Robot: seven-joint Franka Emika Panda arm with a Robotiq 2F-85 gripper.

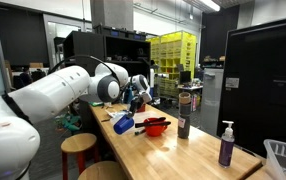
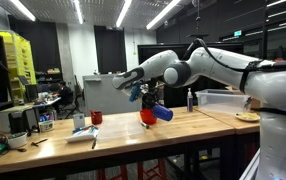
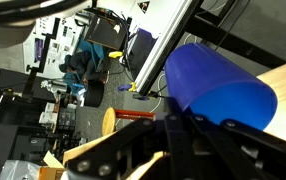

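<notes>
A blue cup (image 1: 123, 122) hangs tilted near the table's edge, with my gripper (image 1: 134, 106) shut on it. In the second exterior view the blue cup (image 2: 161, 112) shows just to the right of a red pot (image 2: 146, 117), partly overlapping it. The wrist view has the cup (image 3: 221, 85) filling much of the right side, just beyond the dark fingers (image 3: 228, 150). From the first exterior view the red pot (image 1: 155, 130), with dark handles across it, stands to the cup's right. Exactly where the fingers grip the cup is hard to see.
Beyond the pot stands a dark cylinder (image 1: 184, 118). A purple pump bottle (image 1: 227, 146) and a clear bin (image 1: 283, 157) occupy the near right. Stools (image 1: 79, 143) stand below the table's left edge. Bare wood (image 1: 178, 158) lies open in front.
</notes>
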